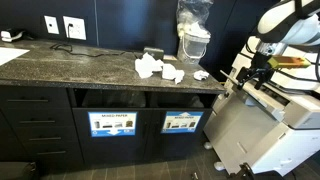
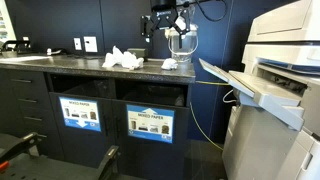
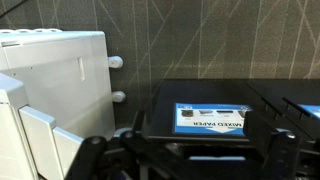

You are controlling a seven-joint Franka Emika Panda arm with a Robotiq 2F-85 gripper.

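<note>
My gripper stands open in the wrist view, its dark fingers spread apart with nothing held between them. Past them, lower down, shows a blue-and-white mixed paper label (image 3: pixel 210 118) on a dark bin front. In exterior view 1 the arm (image 1: pixel 285 35) reaches in from the upper right. White crumpled paper (image 1: pixel 148 66) lies on the dark countertop (image 1: pixel 90 69), with a second white piece (image 1: pixel 172 73) close by. A smaller whitish piece (image 1: pixel 200 75) rests nearer the counter's right end.
Under the counter are two open-topped dark bins with labels (image 1: pixel 112 124). A clear plastic bucket (image 1: pixel 194 42) stands at the back of the counter. To the right, a white machine (image 2: pixel 265 95) has a tray jutting out. The floor (image 1: pixel 130 172) ahead looks clear.
</note>
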